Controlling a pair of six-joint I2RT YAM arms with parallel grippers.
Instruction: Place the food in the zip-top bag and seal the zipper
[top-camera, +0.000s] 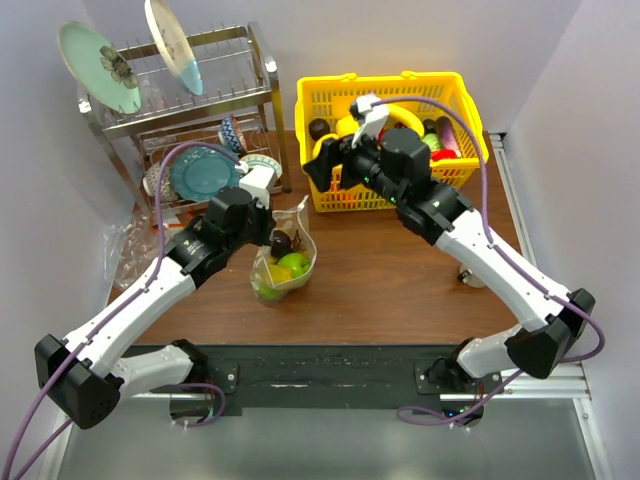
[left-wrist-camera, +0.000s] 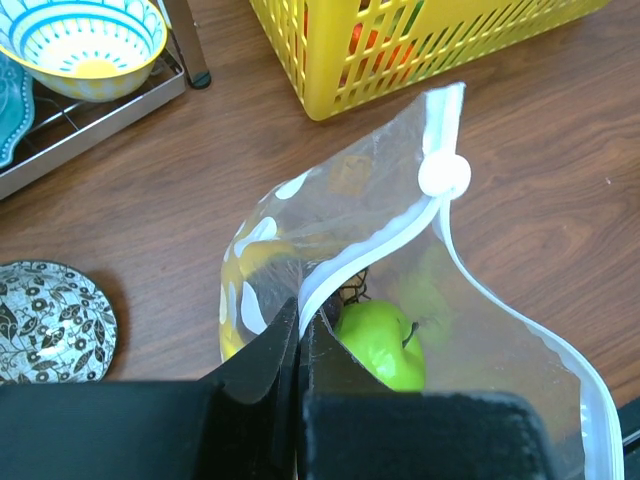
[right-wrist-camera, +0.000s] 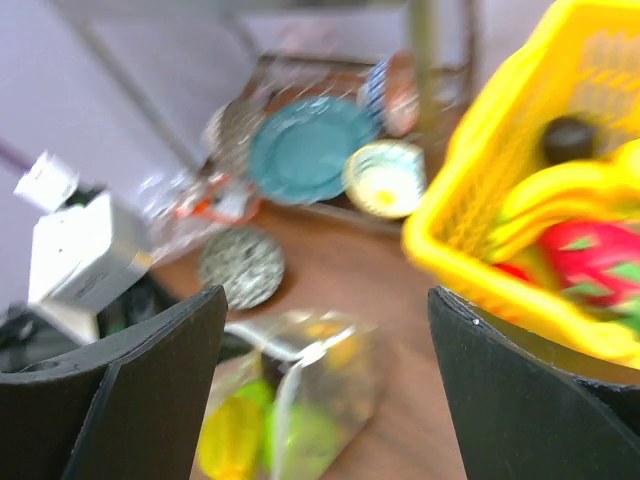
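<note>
The clear zip bag (top-camera: 283, 275) stands on the table holding green fruit, a yellow fruit and a dark one; a green apple (left-wrist-camera: 380, 345) shows inside. My left gripper is shut on the bag's edge at the zipper (left-wrist-camera: 395, 225). My right gripper (top-camera: 322, 165) is raised near the front left of the yellow basket, above and right of the bag; in the right wrist view its fingers stand apart, with nothing visible held between them.
The yellow basket (top-camera: 330, 195) of produce stands at the back right, a dish rack (top-camera: 265, 90) at the back left. A patterned dish (left-wrist-camera: 50, 320) lies beside the bag. The table's front right is clear except for a small cup-like object near the right edge.
</note>
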